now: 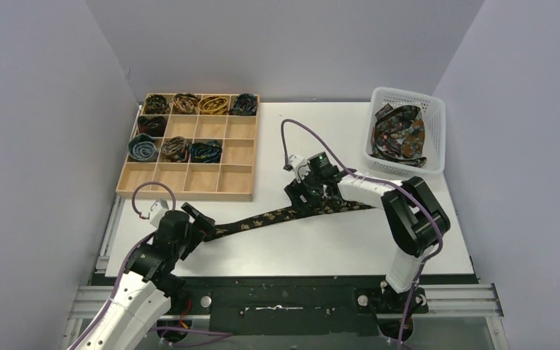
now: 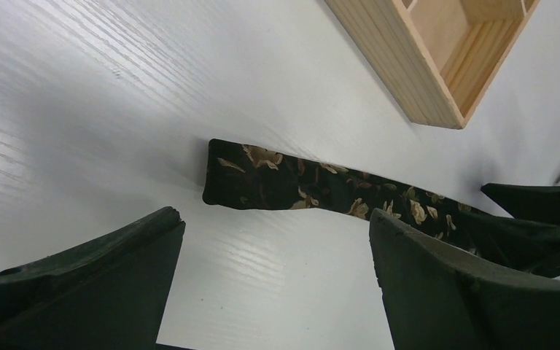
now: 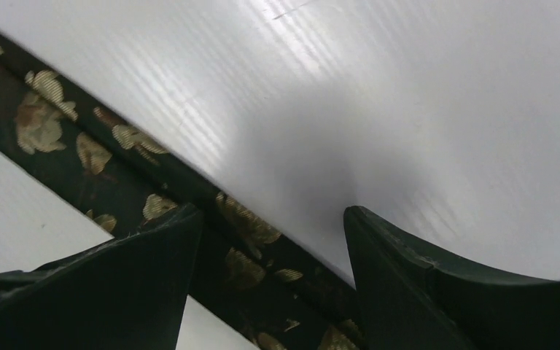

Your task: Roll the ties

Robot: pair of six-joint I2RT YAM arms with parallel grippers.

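Note:
A black tie with gold leaves [image 1: 259,222] is stretched flat across the white table, doubled in half, folded end at the left. In the left wrist view that end [image 2: 255,179] lies between and beyond the open fingers of my left gripper, not held. My right gripper [image 1: 302,191] is over the middle of the tie; in the right wrist view the tie [image 3: 65,138] runs diagonally beneath its parted fingers [image 3: 401,284], with nothing seen gripped.
A wooden divided box [image 1: 237,179] with rolled ties and several empty compartments is at the back left. A white basket [image 1: 434,131] holding folded ties stands at the back right. The front table is clear.

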